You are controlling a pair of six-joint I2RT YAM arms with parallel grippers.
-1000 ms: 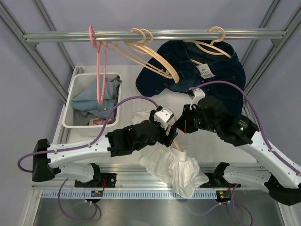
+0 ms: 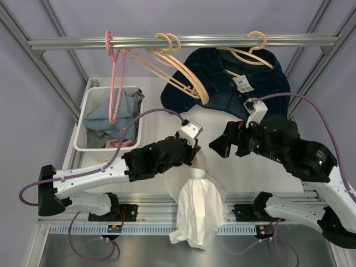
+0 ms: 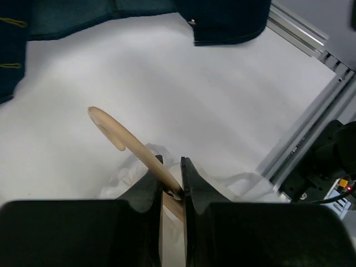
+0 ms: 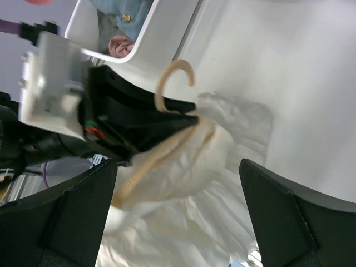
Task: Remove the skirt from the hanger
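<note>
A beige hanger (image 3: 130, 144) is gripped in my left gripper (image 2: 192, 153), its hook rising above the fingers. The white skirt (image 2: 197, 208) hangs below it, bunched around the hanger in the right wrist view (image 4: 194, 222). My right gripper (image 2: 228, 142) stands open, apart to the right of the left one, with nothing between its fingers; in its own view the skirt and hanger lie beyond the fingers.
A rail (image 2: 222, 41) carries beige hangers and a pink hanger (image 2: 117, 83). Dark denim (image 2: 211, 89) hangs at the back right. A white bin (image 2: 83, 128) with clothes stands left.
The right gripper has pulled away to the right and is now open. The left gripper has shifted left, and the skirt hangs straighter beneath it.
</note>
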